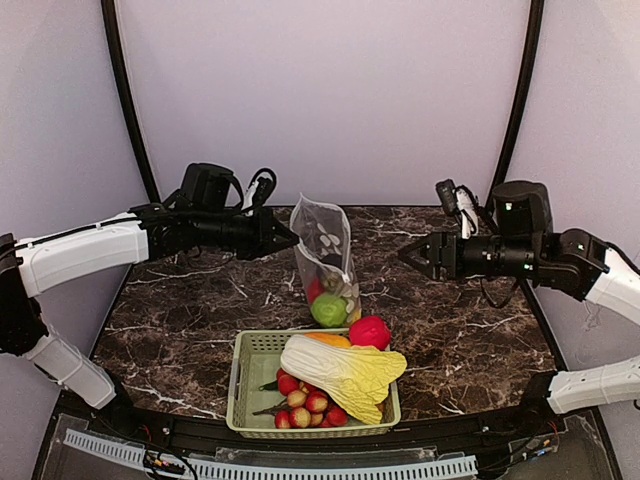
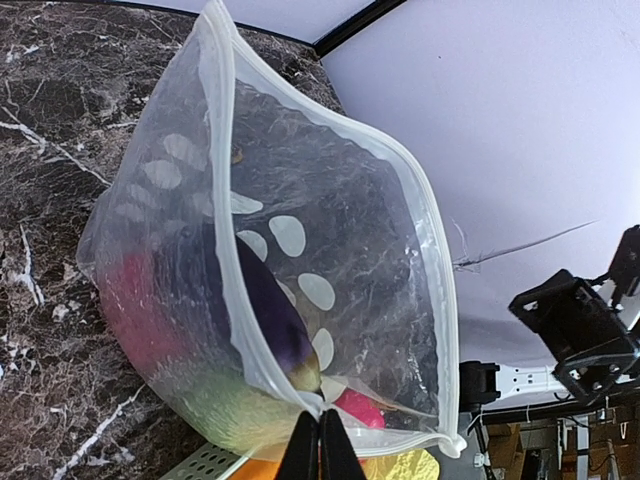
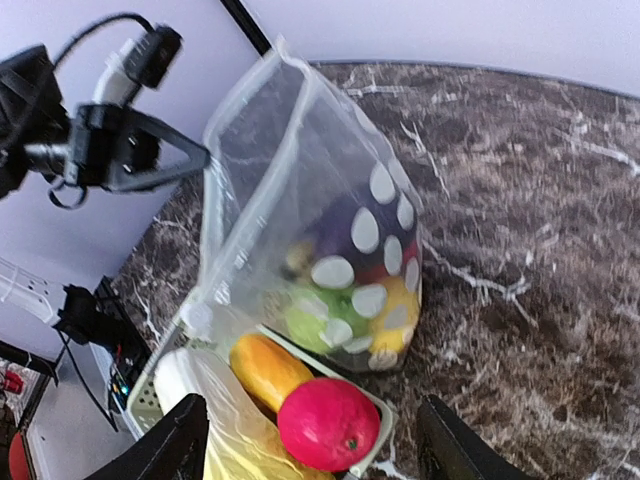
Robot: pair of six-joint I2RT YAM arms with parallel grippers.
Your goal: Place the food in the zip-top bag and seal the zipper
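The clear zip top bag (image 1: 322,232) stands upright on the marble table, its mouth partly open. Inside show a green item (image 1: 328,309), a dark purple eggplant (image 2: 272,300) and something red. My left gripper (image 1: 296,240) is shut on the bag's rim; in the left wrist view its fingertips meet at the white zipper edge (image 2: 312,402). To the right of the bag and clear of it, my right gripper (image 1: 404,254) stands open. Nothing is between its fingers, which frame the basket's corner from a distance.
In front of the bag, a pale green basket (image 1: 240,385) holds a cabbage (image 1: 330,362), a large round red fruit (image 1: 370,332), an orange item (image 1: 328,340) and several small red fruits (image 1: 300,408). Bare table lies on both sides of the bag.
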